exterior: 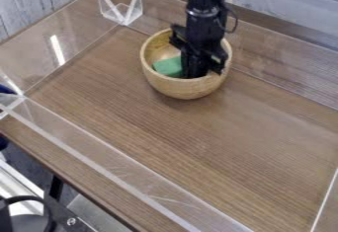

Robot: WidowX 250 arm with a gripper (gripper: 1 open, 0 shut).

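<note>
A light wooden bowl [172, 86] sits on the brown wooden table [158, 162] toward the back, with a green object [168, 66] inside it. My black gripper [196, 68] reaches down from the top into the bowl, beside the green object and over its right part. Its fingertips are dark and partly hidden in the bowl; whether anything is between them is not visible.
A clear angular object [119, 9] stands at the back left. Black cables and hardware [27, 214] are at the lower left corner, beyond the table's edge. The front and right of the table are clear.
</note>
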